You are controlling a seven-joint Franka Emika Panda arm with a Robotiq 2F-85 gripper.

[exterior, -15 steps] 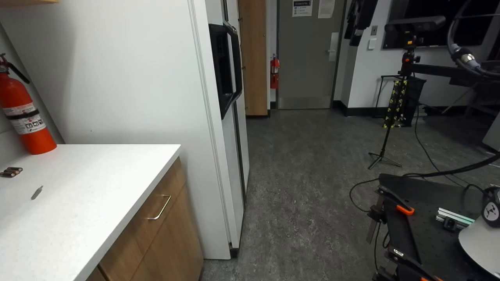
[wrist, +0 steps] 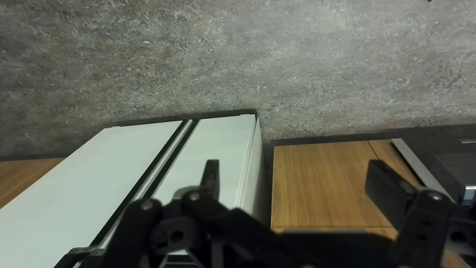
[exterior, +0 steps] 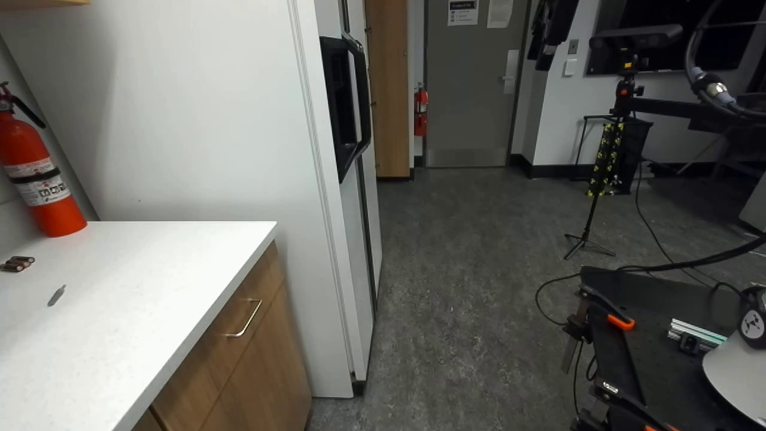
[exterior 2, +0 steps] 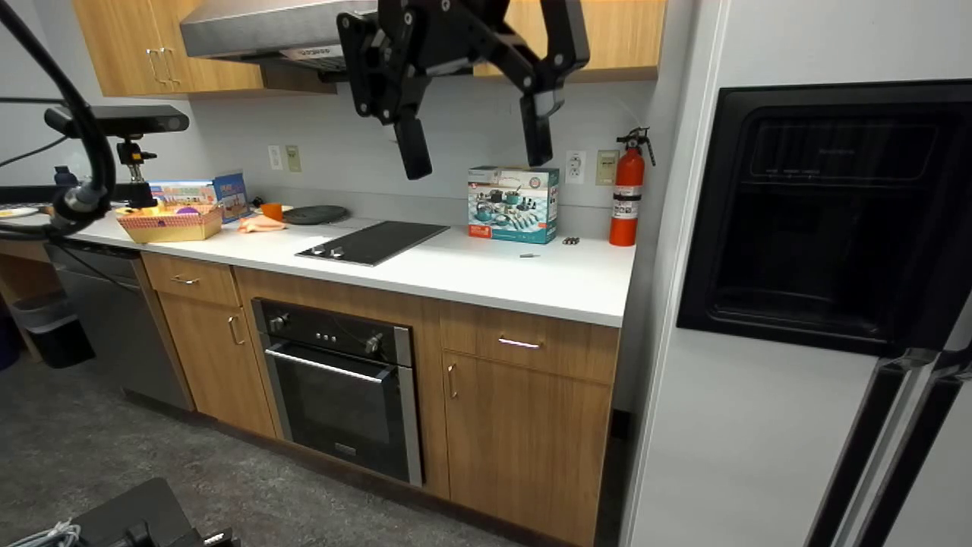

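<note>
My gripper (exterior 2: 476, 162) hangs open at the top of exterior view 2, its two black fingers wide apart with nothing between them. In that view it appears in front of the wall above the counter and touches nothing. From the wrist view, the black fingers (wrist: 384, 190) frame the white fridge's side and a wooden cabinet front (wrist: 321, 183) below. On the white counter (exterior 2: 583, 273) lie a small grey tool (exterior: 57, 295) and several batteries (exterior: 17, 263). Exterior view 1 shows the gripper's black fingers at the top, right of centre, and the white arm base (exterior: 743, 370) at the right edge.
A boxed cookware set (exterior 2: 512, 205) and a red fire extinguisher (exterior 2: 626, 191) stand on the counter, right of the black cooktop (exterior 2: 373, 242). Farther left sits a yellow basket (exterior 2: 173, 225). The tall white fridge (exterior 2: 747, 419) borders the counter. Open grey floor (exterior: 459, 287) lies before it.
</note>
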